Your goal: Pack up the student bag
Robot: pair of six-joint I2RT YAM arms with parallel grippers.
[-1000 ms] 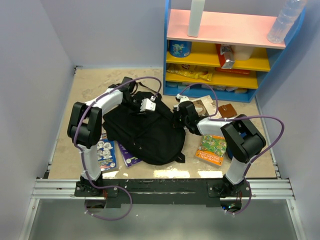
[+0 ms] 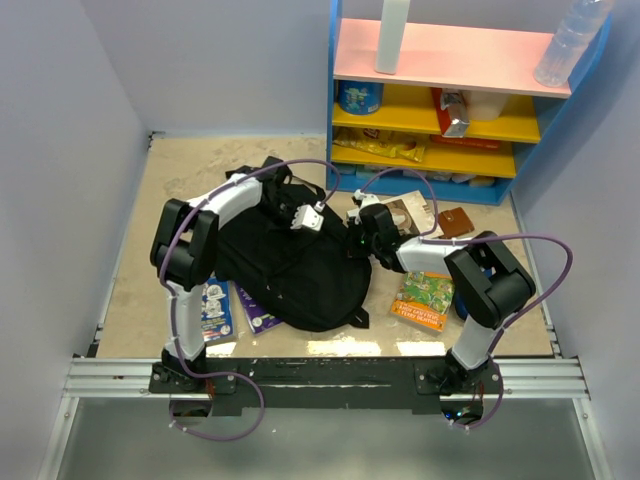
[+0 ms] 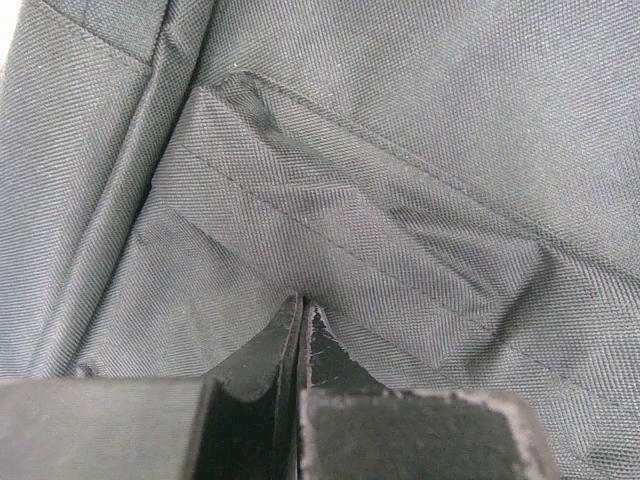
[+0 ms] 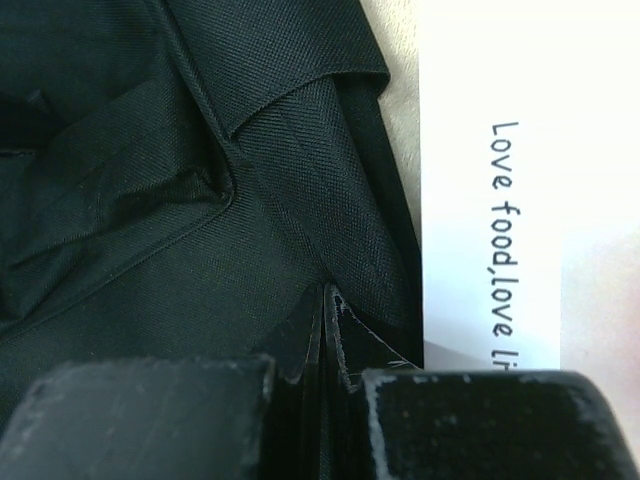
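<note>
A black fabric bag (image 2: 300,290) lies flat and rumpled in the middle of the table. My left gripper (image 2: 305,220) is over its upper middle; in the left wrist view its closed fingertips (image 3: 318,340) press at a folded flap (image 3: 340,250), and whether any cloth is between them does not show. My right gripper (image 2: 352,240) is at the bag's right edge. In the right wrist view it is shut, its tips against the cloth beside a white printed page (image 4: 490,240) reading "Love food,love li".
Books lie under or beside the bag: blue (image 2: 215,310), purple (image 2: 255,312), green-orange (image 2: 425,300). A brown item (image 2: 455,220) lies at right. A blue shelf unit (image 2: 330,60) with snacks and bottles stands at the back. Bare table shows at the back left.
My left gripper and arm have shifted a little to the right over the bag. The right arm has stayed almost still.
</note>
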